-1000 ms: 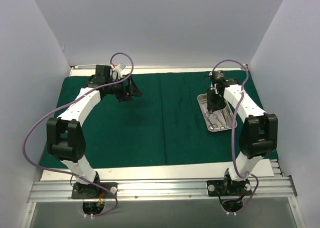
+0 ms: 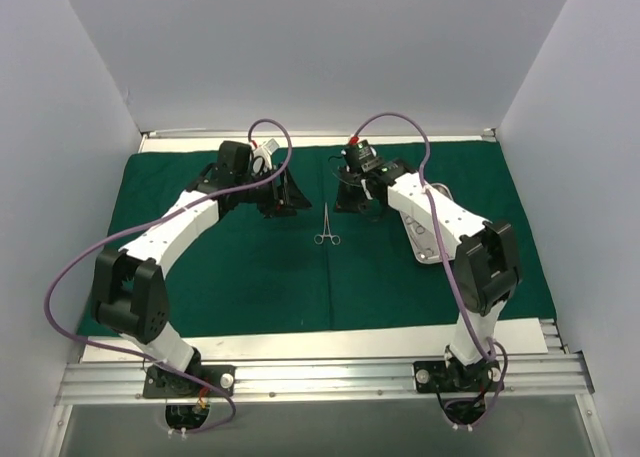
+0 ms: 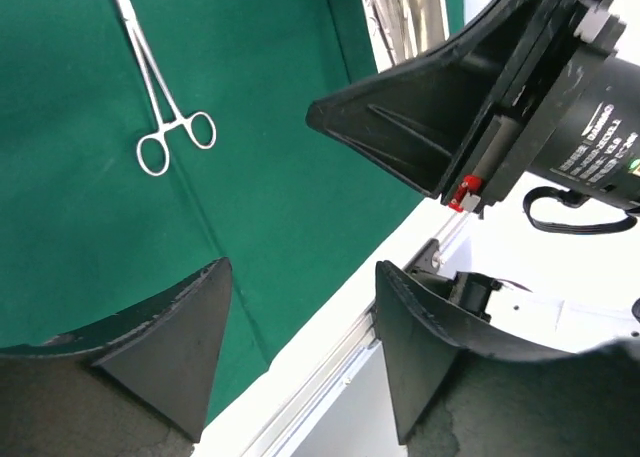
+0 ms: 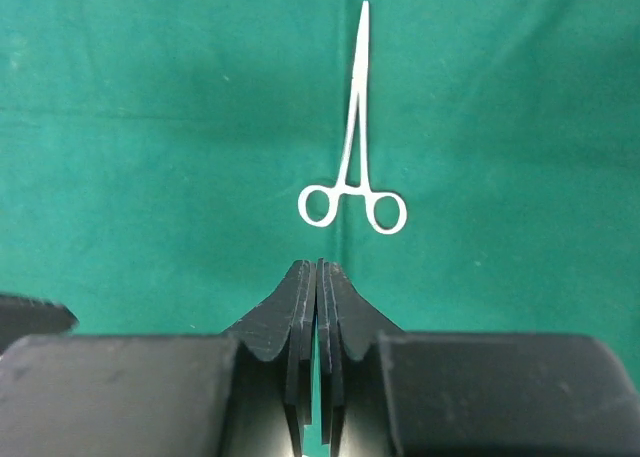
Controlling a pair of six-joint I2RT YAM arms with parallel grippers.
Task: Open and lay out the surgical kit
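A slim silver clamp with two ring handles [image 4: 361, 72] lies flat on the green cloth [image 4: 520, 227], its rings toward my right gripper. That gripper's fingers meet with nothing between them, just short of the rings and apart from them in the right wrist view. From the left wrist view the clamp [image 3: 128, 17] is at upper left, and the right gripper's dark fingers [image 3: 400, 117] reach in from the right. My left gripper stands wide open and empty above the cloth's middle. The metal instrument tray [image 2: 428, 260] is partly hidden by the right arm.
Both arms' ends are close together over the cloth's middle, with the clamp between them in the top view. To the left and front, the cloth [image 2: 240, 287] is bare. White table edge [image 2: 300, 346] runs along the front, and walls close both sides.
The right gripper carried the clamp left from over the tray; the clamp now lies on the cloth, outside its fingers. A moment ago, my right gripper closed just short of the clamp's rings and caught nothing. The left gripper has shifted slightly right and is open.
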